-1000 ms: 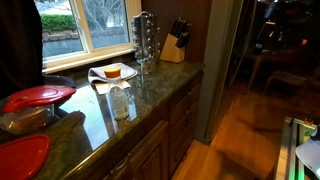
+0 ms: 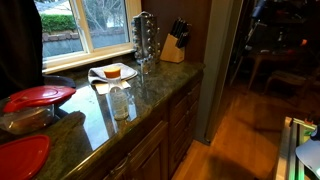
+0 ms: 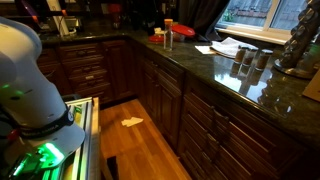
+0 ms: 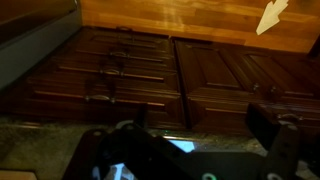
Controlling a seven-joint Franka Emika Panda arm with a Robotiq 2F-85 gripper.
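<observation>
In the wrist view my gripper shows as two dark fingers far apart at the bottom of the picture, open, with nothing visible between them. It faces the brown cabinet drawers and doors (image 4: 110,75). My white arm (image 3: 40,95) stands at the left in exterior view 2, its gripper out of that picture. On the dark counter (image 2: 150,85), a clear glass jar (image 2: 119,103) stands in front of a white plate or cloth (image 2: 100,80). An orange-red item (image 2: 120,71) sits at that plate. Red lids (image 2: 38,97) lie at the left.
A knife block (image 2: 174,47) and a metal rack (image 2: 146,40) occupy the counter's far end. Three shakers (image 3: 262,60) show near the window. A pale flat piece (image 3: 132,122) lies on the otherwise clear wooden floor (image 3: 135,155).
At the right edge of exterior view 1, the white arm part has shifted slightly. The counter objects have stayed where they were.
</observation>
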